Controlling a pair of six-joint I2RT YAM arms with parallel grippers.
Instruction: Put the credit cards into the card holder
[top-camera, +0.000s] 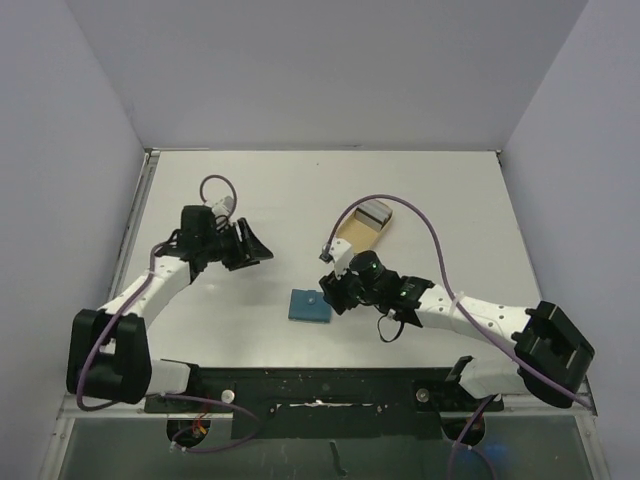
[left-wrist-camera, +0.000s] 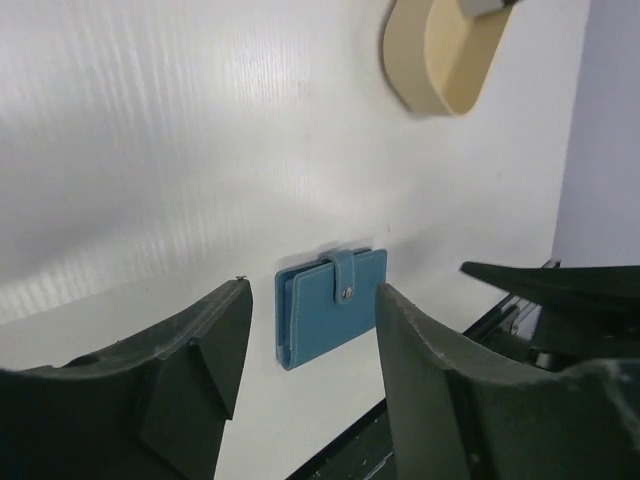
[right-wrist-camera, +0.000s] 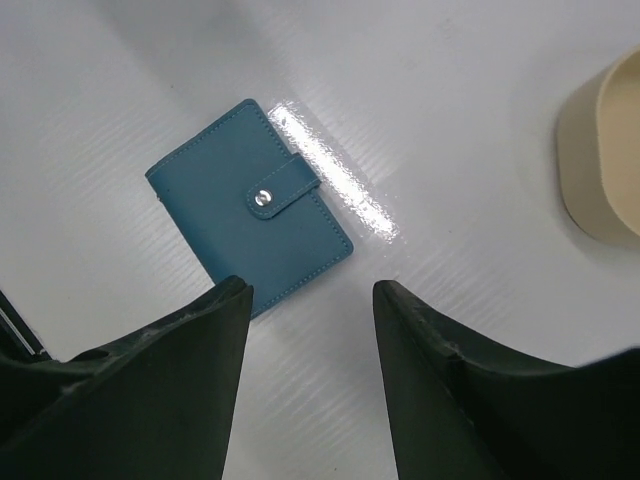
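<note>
The closed blue card holder (top-camera: 310, 306) lies flat on the table, its snap strap (right-wrist-camera: 283, 187) facing up. Up and left of it in the top view is my left gripper (top-camera: 258, 254), apart from it and open, with nothing between its fingers. My right gripper (top-camera: 332, 296) hovers close by the holder's right edge; in the right wrist view the gripper is open and empty, with the holder beyond its fingertips. Grey-silver cards, as far as can be told, sit at the far end of the beige tray (top-camera: 354, 235); the grey stack (top-camera: 373, 212) shows there.
The tray's rounded wall (left-wrist-camera: 415, 70) stands behind and to the right of the holder. White table surface (top-camera: 290, 190) is clear at the back and left. A dark panel (top-camera: 320, 385) borders the front edge.
</note>
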